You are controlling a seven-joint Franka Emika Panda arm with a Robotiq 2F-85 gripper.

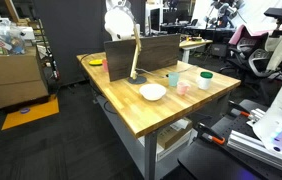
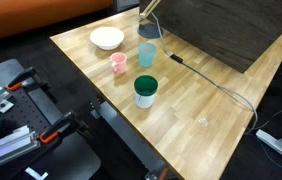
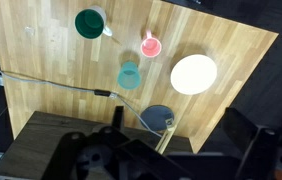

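Observation:
In the wrist view, a white bowl [image 3: 193, 74] sits on the wooden table beside a pink cup [image 3: 151, 45]. A teal cup [image 3: 129, 75] stands near them, and a white mug with a dark green inside [image 3: 90, 23] is farther left. The same mug [image 2: 145, 92], teal cup [image 2: 148, 54], pink cup [image 2: 118, 63] and bowl [image 2: 107, 38] stand apart from each other in exterior view 2. My gripper is open, its dark fingers wide apart with nothing held. The wrist view has it high above the table, away from the dishes.
A desk lamp [image 1: 135, 62] stands at the table's back in front of a dark partition [image 1: 155, 53]. Its cable [image 2: 206, 76] runs across the tabletop. Bare wood [image 2: 196, 130] lies to the right of the green-lined mug in exterior view 2.

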